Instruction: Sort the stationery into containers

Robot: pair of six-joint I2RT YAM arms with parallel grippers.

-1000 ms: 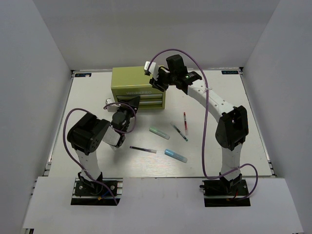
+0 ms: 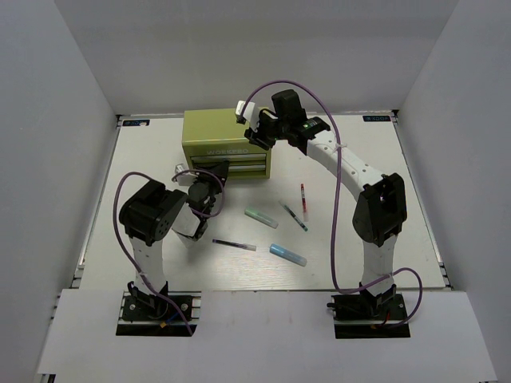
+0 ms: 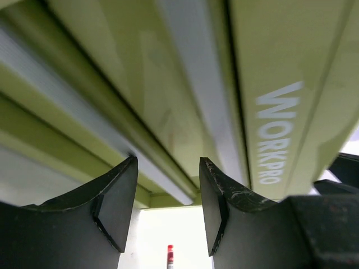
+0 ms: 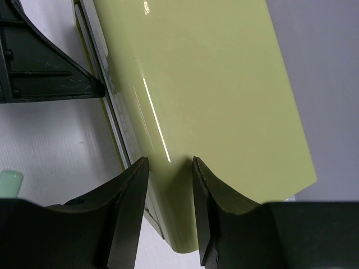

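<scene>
The yellow-green WORKPRO drawer box [image 2: 217,126] stands at the back of the table, with its drawers closed as far as shows. My left gripper is at the drawer fronts, fingers apart and empty; a silver drawer strip [image 3: 210,89] runs behind them. At the box's front right corner my right gripper is part open, its fingertips against or very near the box's edge. Loose on the table are a red pen [image 2: 303,198], a green marker [image 2: 261,218], a dark green pen [image 2: 294,216], a dark pen [image 2: 234,245] and a blue marker [image 2: 287,254].
The left forearm [image 2: 152,209] covers the table left of the pens, and the right upper arm [image 2: 379,209] hangs over the right side. White table [image 2: 351,263] lies bare at the front right. Grey walls [image 2: 255,56] close off the back and sides.
The right arm and stationery have not moved.
</scene>
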